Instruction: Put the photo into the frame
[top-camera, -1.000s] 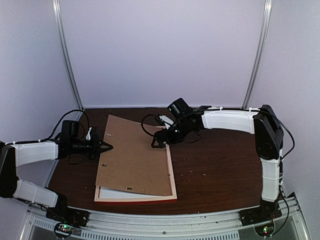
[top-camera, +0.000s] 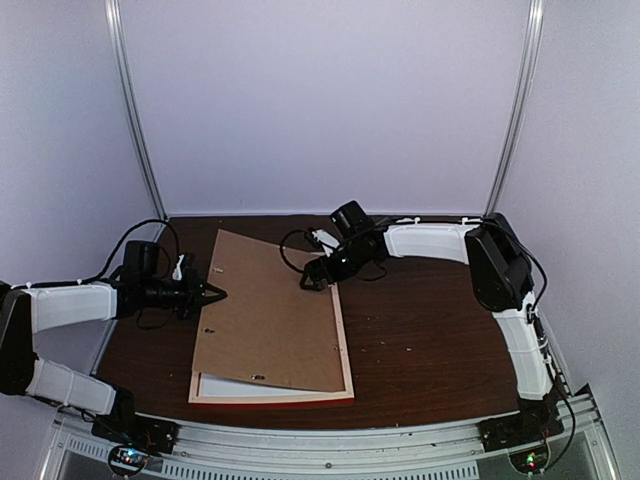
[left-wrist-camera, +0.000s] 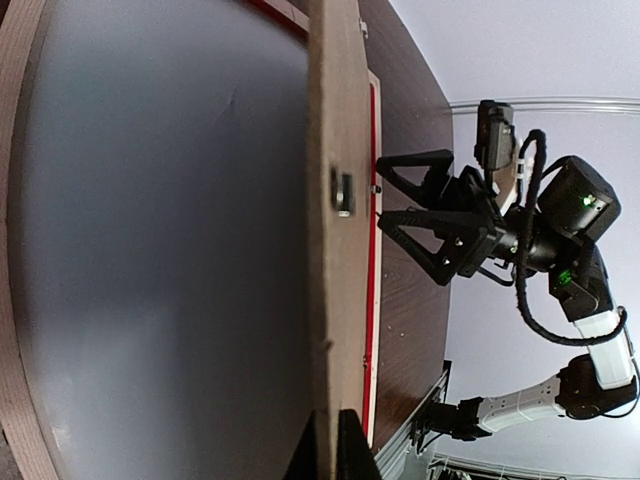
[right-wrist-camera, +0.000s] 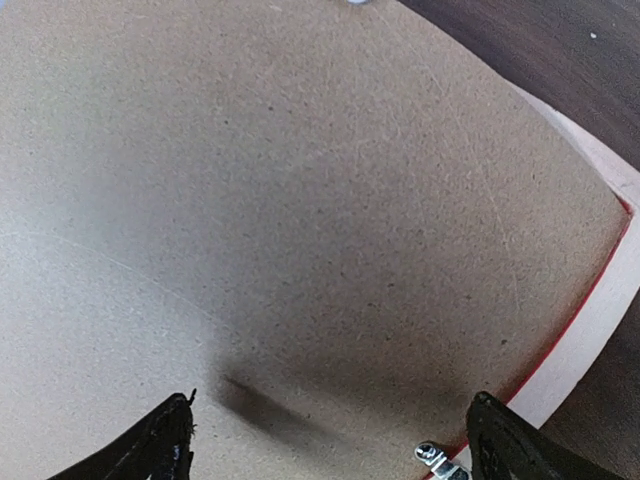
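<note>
The wooden frame (top-camera: 346, 365) with a red inner edge lies flat on the table. Over it a brown backing board (top-camera: 265, 335) is tilted, its left side raised off the frame. A pale sheet (left-wrist-camera: 160, 240) lies inside the frame under the board; whether it is the photo cannot be told. My left gripper (top-camera: 222, 294) is shut on the board's left edge, which shows between its fingers in the left wrist view. Just above the board's right side stands my right gripper, open, with a small metal clip (right-wrist-camera: 432, 455) close to one finger.
Small metal clips, such as this one (left-wrist-camera: 343, 192), sit on the board. Dark table (top-camera: 430, 350) is free to the right of the frame. The enclosure's back wall (top-camera: 330, 110) rises behind.
The right arm has shifted left, its gripper moving back and down over the board. The left arm and the board look almost unmoved.
</note>
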